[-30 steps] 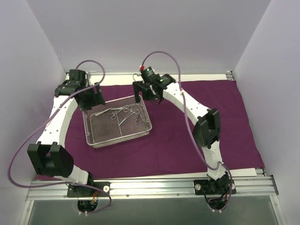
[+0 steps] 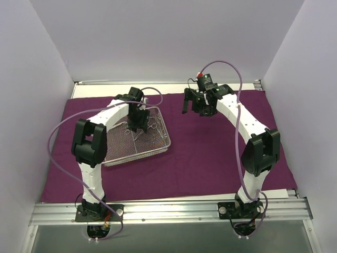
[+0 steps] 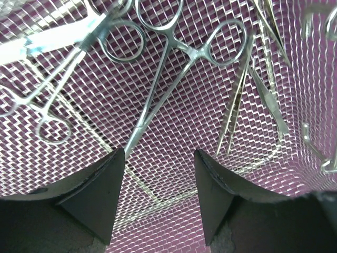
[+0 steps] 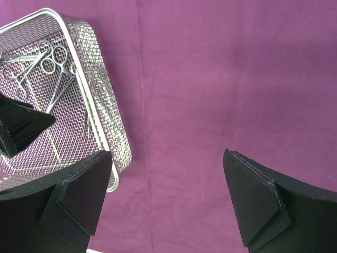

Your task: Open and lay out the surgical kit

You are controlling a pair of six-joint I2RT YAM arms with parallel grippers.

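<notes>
A wire mesh tray (image 2: 162,149) with metal instruments in it lies on the left half of the cloth. Over the tray hangs my left gripper, its fingers apart and nothing between them. In the left wrist view, a long ring-handled clamp (image 3: 193,54) slants down with its tip close to the left fingertip. Right of it lie tweezers (image 3: 235,105) and a flat slim instrument (image 3: 269,101). Another ring-handled instrument (image 3: 32,103) is at the left, cut off by the frame. My right gripper stands open and empty over bare cloth, right of the tray.
The tray's raised mesh wall (image 4: 105,89) stands between the instruments and the open cloth. Purple cloth (image 2: 221,158) is bare across the middle and right. A bright instrument with a pale shaft (image 3: 52,38) crosses the left wrist view's upper left. Grey walls enclose the sides.
From the tray's far left corner, my left gripper has moved right, over the instruments. My right gripper has moved right, away from the tray's edge. The tray has stayed put.
</notes>
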